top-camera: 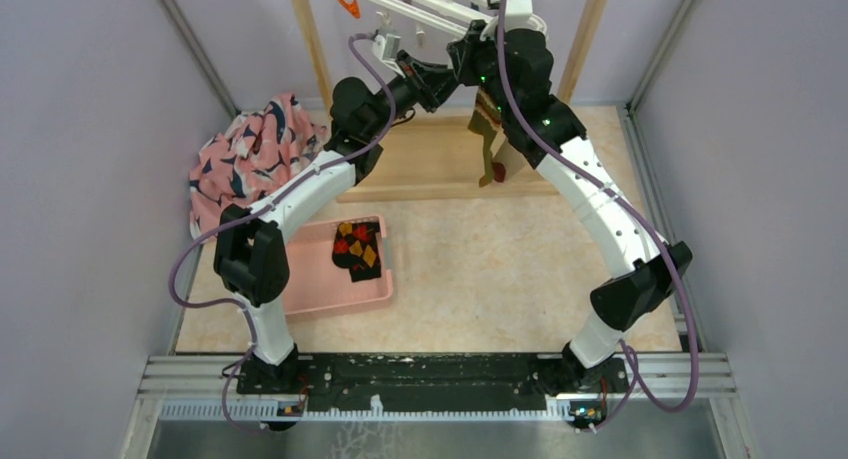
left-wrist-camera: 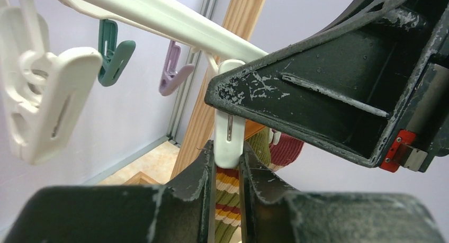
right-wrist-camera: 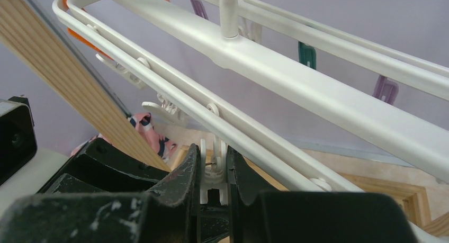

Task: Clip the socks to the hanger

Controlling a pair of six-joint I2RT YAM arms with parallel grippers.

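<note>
The white hanger (right-wrist-camera: 317, 95) hangs at the top with clips. In the left wrist view, my left gripper is shut on a white clip (left-wrist-camera: 229, 140), and a striped sock (left-wrist-camera: 227, 206) hangs behind and below it. In the right wrist view, my right gripper has its fingertips around a white clip (right-wrist-camera: 214, 177) under the rail. The two grippers meet closely at the hanger in the top view (top-camera: 470, 64). Dark argyle socks (top-camera: 356, 249) lie in the pink tray (top-camera: 315, 294).
A pink patterned cloth (top-camera: 250, 159) lies at the back left. Wooden frame posts (top-camera: 590, 29) stand either side of the hanger. The table (top-camera: 480, 269) is clear at the centre and front right.
</note>
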